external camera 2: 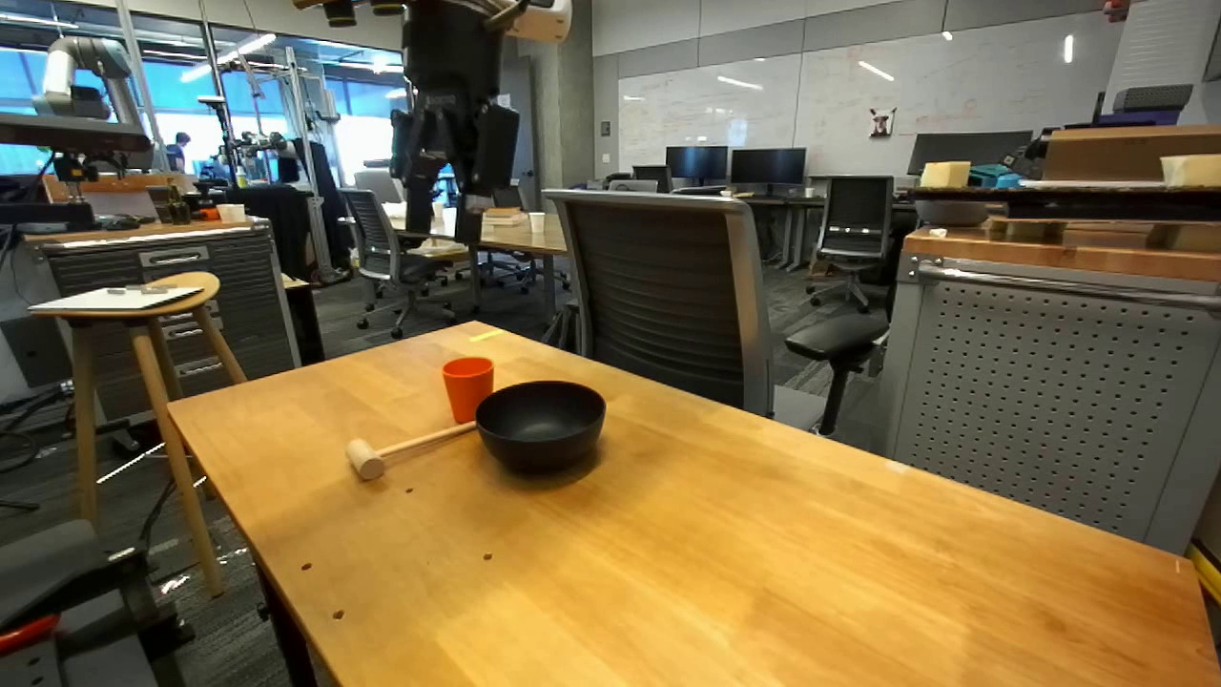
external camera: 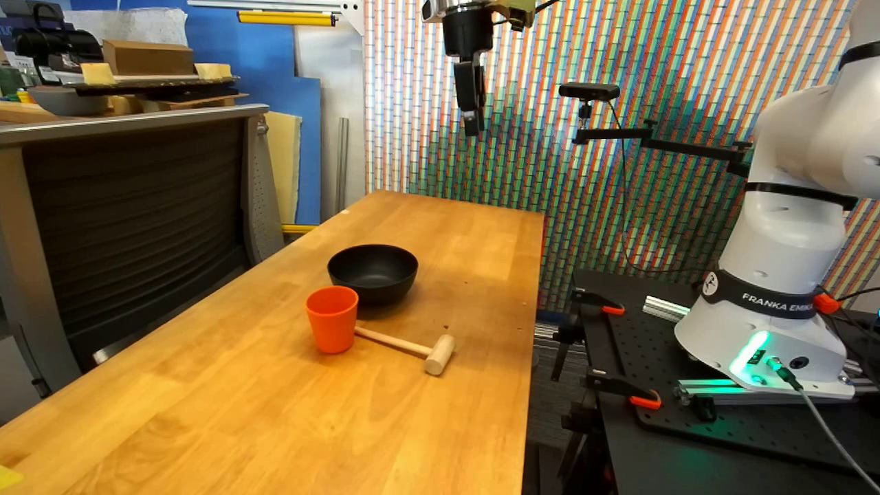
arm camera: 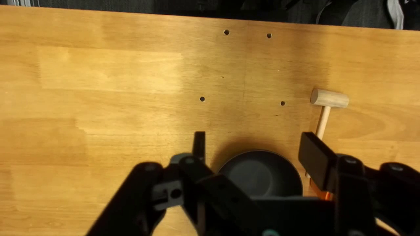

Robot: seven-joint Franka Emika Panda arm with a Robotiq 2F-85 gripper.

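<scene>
My gripper hangs high above the table, its fingers spread apart and nothing between them. Exterior view 2 also shows the gap in the gripper (external camera 2: 446,219). Below it in the wrist view lies a black bowl (arm camera: 252,173), partly hidden by the fingers. An orange cup (external camera: 332,322) stands upright close to the bowl; in the wrist view the right finger covers most of it. A wooden mallet (external camera: 439,355) lies on the table, head toward the robot's side, its handle end reaching in by the cup and bowl.
Much of the wooden table (external camera: 272,412) is bare, with a few small holes in its top. A dark chair (external camera 2: 675,303) backs onto the long side opposite the robot base (external camera: 767,322). A camera on a black arm (external camera: 590,91) stands beyond the table.
</scene>
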